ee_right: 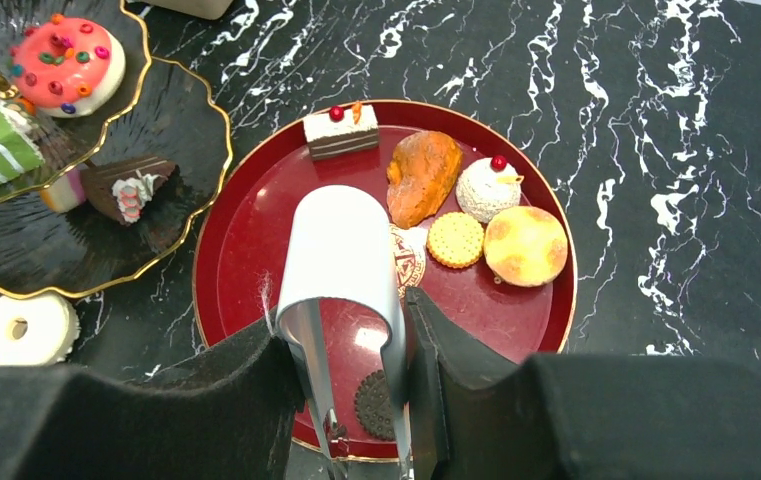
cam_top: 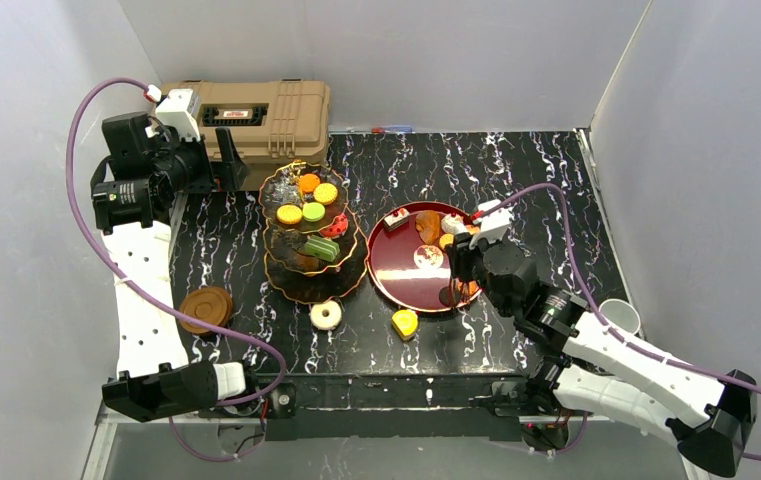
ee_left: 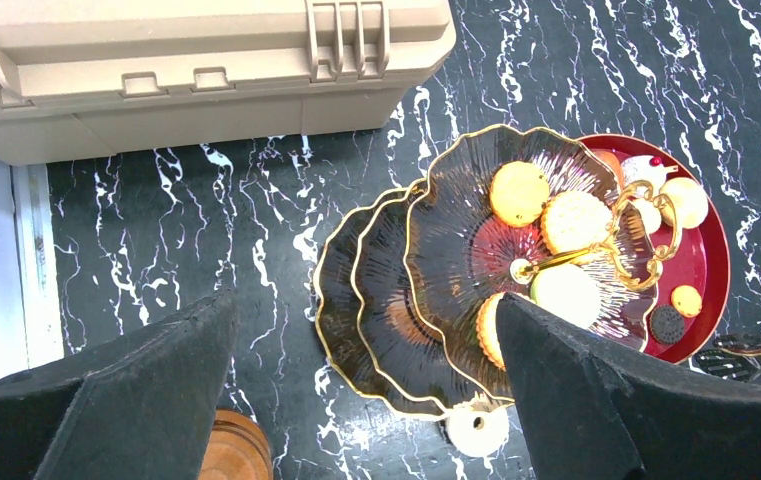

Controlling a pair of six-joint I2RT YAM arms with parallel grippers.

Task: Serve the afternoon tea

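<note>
My right gripper is above the right part of the red tray, shut on tongs with a white curved bend. The legs of the tongs point down toward a dark round biscuit on the tray; contact cannot be judged. A layered cake slice, a brown pastry, a white ball with a cherry, a yellow biscuit and a golden bun also lie there. The three-tier stand holds round biscuits, a green cake and other sweets. My left gripper is open and empty, near the case.
A tan case stands behind the stand. In front of the stand and tray lie a white ring and a yellow piece. Brown wooden coasters are at the left, and a white cup at the right.
</note>
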